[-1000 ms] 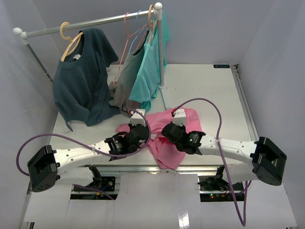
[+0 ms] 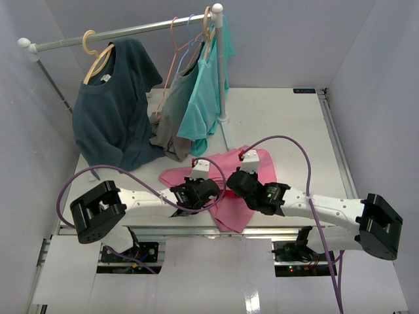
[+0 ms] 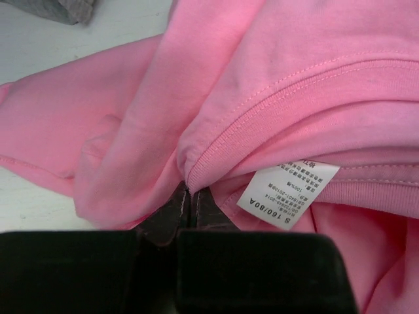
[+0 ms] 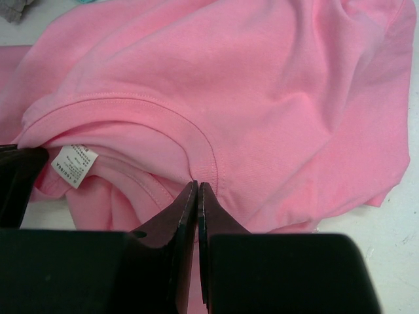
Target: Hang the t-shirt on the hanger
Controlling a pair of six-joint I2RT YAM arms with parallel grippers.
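A pink T-shirt [image 2: 229, 216] lies rumpled on the white table under both arms. In the left wrist view my left gripper is shut on the shirt at the end of the collar band, beside a white size label [image 3: 285, 193]. My right gripper has its fingertips together on the collar band at the other side; whether fabric is between them I cannot tell. The label [image 4: 74, 163] also shows in the right wrist view, near the left gripper's dark body.
A rail [image 2: 124, 31] at the back holds a dark teal shirt [image 2: 111, 124], a grey one [image 2: 171, 118], a turquoise one [image 2: 204, 98], and pink and blue hangers. The table's right part [image 2: 301, 131] is clear.
My left arm has moved to the right and toward the front of the table. My right arm has shifted slightly right. The shirt looks nearly unchanged.
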